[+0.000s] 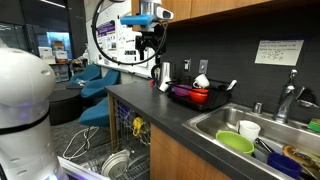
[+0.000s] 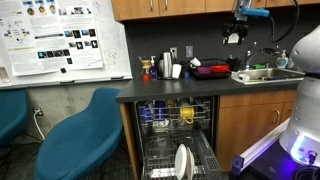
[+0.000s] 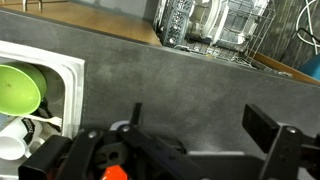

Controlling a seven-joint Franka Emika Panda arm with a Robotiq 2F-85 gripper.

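Note:
High above the dark counter (image 1: 170, 110), my gripper (image 1: 151, 52) points downward. In the wrist view its two fingers (image 3: 262, 128) stand wide apart, so the gripper is open with only bare counter between them. A green bowl (image 1: 236, 141) and a white cup (image 1: 249, 130) lie in the sink (image 1: 210, 124). Behind the counter's middle is a dish rack with a red bowl (image 1: 199, 95) in it. Below the counter, the dishwasher (image 2: 150, 147) stands open, with white plates (image 2: 184, 161) upright in its pulled-out lower rack.
The faucet (image 1: 288, 98) rises behind the sink. A yellow item (image 2: 187, 113) sits in the upper dishwasher rack. Bottles and a kettle (image 2: 167, 66) stand along the back of the counter. Its front stretch is clear. Blue chairs (image 2: 83, 137) are off to the left.

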